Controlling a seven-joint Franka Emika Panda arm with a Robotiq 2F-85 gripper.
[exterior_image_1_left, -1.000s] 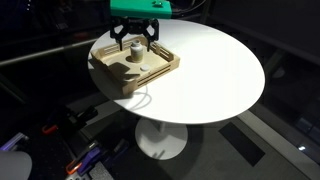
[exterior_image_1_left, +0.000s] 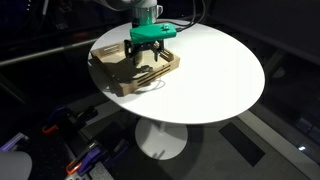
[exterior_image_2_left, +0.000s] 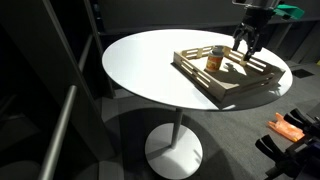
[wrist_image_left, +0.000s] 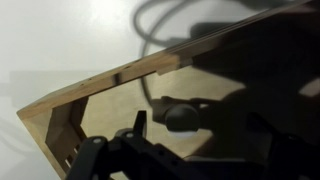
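My gripper (exterior_image_1_left: 145, 54) is low over a wooden tray (exterior_image_1_left: 125, 88) on the round table, its fingers spread. In the wrist view a small, round, pale object (wrist_image_left: 182, 118) lies in shadow on the tray floor, between the fingers as seen from above and nearer the left finger (wrist_image_left: 140, 123). No grip on it shows. An orange bottle with a pale cap (exterior_image_2_left: 215, 60) stands upright in the tray in exterior view 2, apart from the gripper (exterior_image_2_left: 243, 48). The arm mostly hides that bottle in exterior view 1.
Low slatted walls (exterior_image_2_left: 245, 95) edge the tray. Much of the white tabletop (exterior_image_1_left: 220, 75) is bare beside it. A dark cable runs behind the arm. The tray sits close to the table's edge.
The gripper has come down toward the tray and shifted slightly right in exterior view 1. Its fingers remain apart. It now covers the bottle that showed earlier. The tray has not moved.
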